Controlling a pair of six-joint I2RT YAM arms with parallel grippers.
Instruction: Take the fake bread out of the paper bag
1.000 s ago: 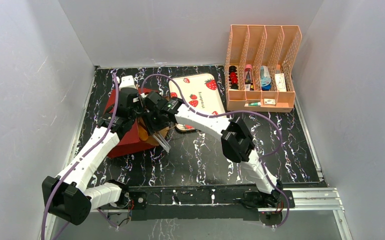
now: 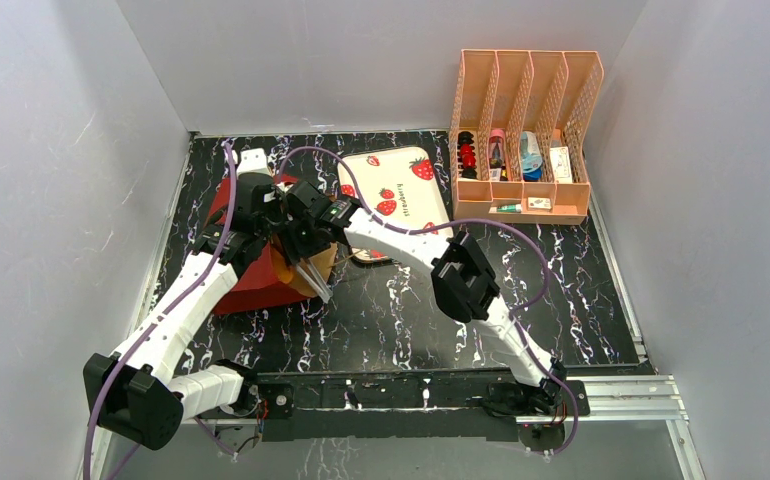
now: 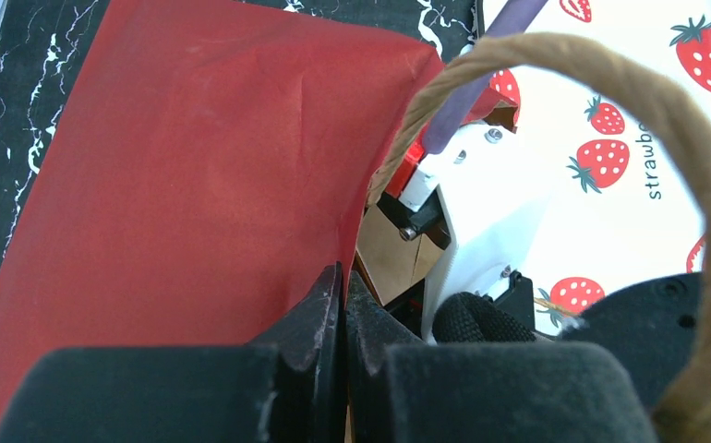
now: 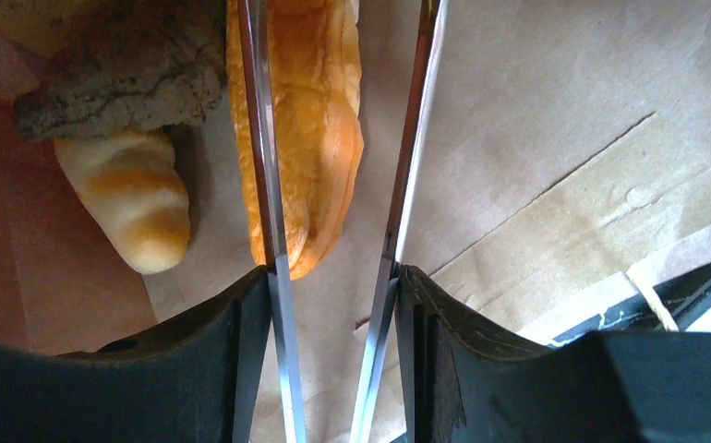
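The red paper bag [image 2: 251, 290] lies at the left, its brown inside opening toward the centre. My left gripper is shut on the red rim of the bag, beside the twisted handle. My right gripper reaches inside, holding long metal tongs, part open, over an orange elongated fake bread [image 4: 310, 157]. A small pale roll [image 4: 121, 194] and a dark brown piece [image 4: 121, 74] lie to its left on the bag's paper.
A strawberry-patterned tray [image 2: 401, 180] lies just right of the bag. An orange divided organiser [image 2: 521, 205] with small items stands at the back right. The right front of the table is clear.
My right arm has shifted slightly, its metal fingers moving a little toward the back left over the bag. The left arm looks still.
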